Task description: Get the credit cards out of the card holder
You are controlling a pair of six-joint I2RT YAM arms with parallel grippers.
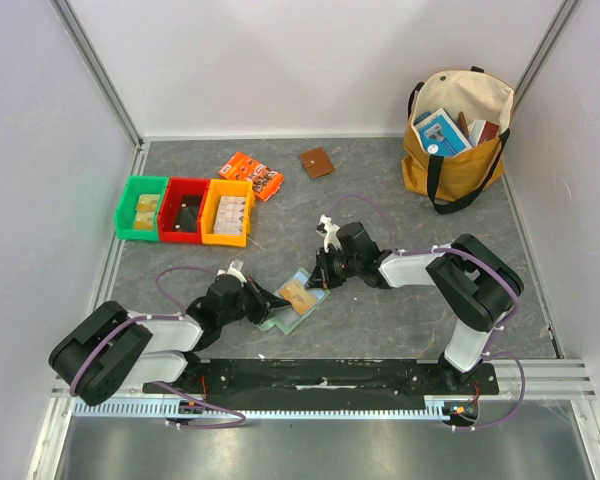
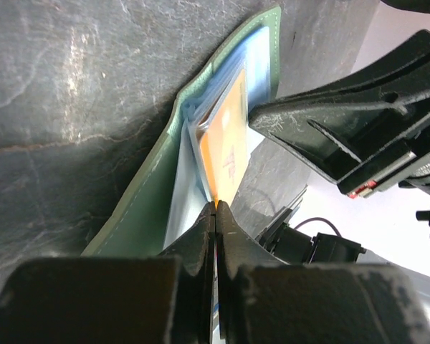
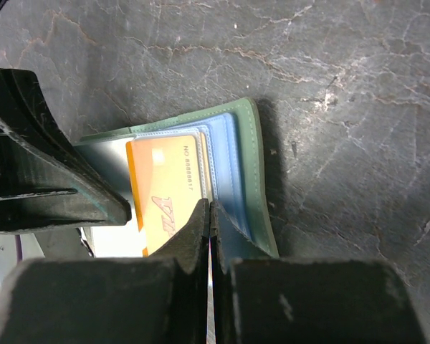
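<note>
The open card holder [image 1: 280, 322], green-edged with pale blue inner sleeves, lies flat at the front middle of the table. An orange-gold card [image 1: 299, 296] rests in its sleeve, its printed face showing in the right wrist view [image 3: 165, 188]. From the left, my left gripper is shut, fingertips at the lower end of the card [image 2: 226, 136]; whether its edge is pinched cannot be told. My right gripper is also shut, its tips over the card's side edge beside the blue sleeve [image 3: 228, 165]. Nothing clear shows between its fingers.
Green [image 1: 122, 222], red [image 1: 192, 184] and yellow [image 1: 244, 189] bins stand at the back left. An orange packet [image 1: 252, 175] and a brown wallet [image 1: 317, 162] lie behind. A mustard bag [image 1: 450, 180] occupies the back right. Free table lies around the holder.
</note>
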